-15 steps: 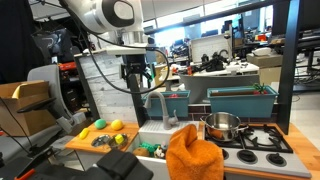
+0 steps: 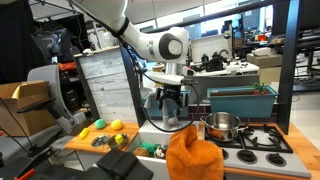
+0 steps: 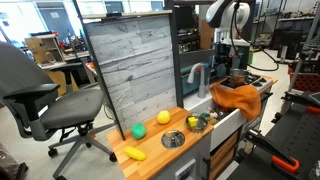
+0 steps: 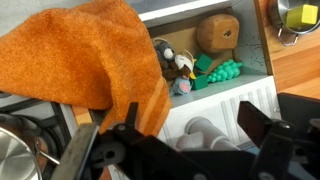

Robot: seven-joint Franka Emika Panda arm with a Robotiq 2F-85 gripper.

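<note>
My gripper (image 2: 171,104) is open above the counter by the sink, pointing down. In the wrist view its dark fingers (image 4: 100,150) stand wide apart, with a pale grey tap-like piece (image 4: 205,132) showing between them; contact cannot be told. An orange towel (image 2: 193,155) drapes over the counter's front beside the sink. Within the open sink basin (image 4: 245,92) lie a brown round piece (image 4: 217,33), a green bumpy toy (image 4: 224,72) and small mixed items.
A steel pot (image 2: 222,125) stands on the stove (image 2: 265,142), right of the towel. Teal bins (image 2: 240,103) line the back. On the wooden counter at left lie a yellow banana-like item (image 3: 135,153), a green ball (image 3: 138,131) and a metal bowl (image 3: 173,139).
The arm has come down and a little to the right, bringing my gripper from high above to low near the tap. The towel and pot have not moved.
</note>
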